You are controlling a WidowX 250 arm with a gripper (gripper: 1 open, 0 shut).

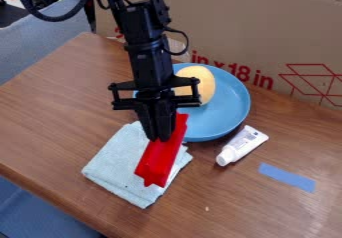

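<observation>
My black gripper (163, 124) points down over a folded pale blue cloth (123, 178), shut on a red bar-shaped object (162, 154) that sits low over the cloth; whether it touches the cloth I cannot tell. A blue plate (226, 104) with a yellow round object (198, 78) on it stands behind, partly hidden by the arm.
A white tube (242, 145) lies right of the cloth, and a strip of blue tape (286, 178) is at the right. A cardboard box (274, 43) stands at the back. The wooden table (54, 102) is clear at the left.
</observation>
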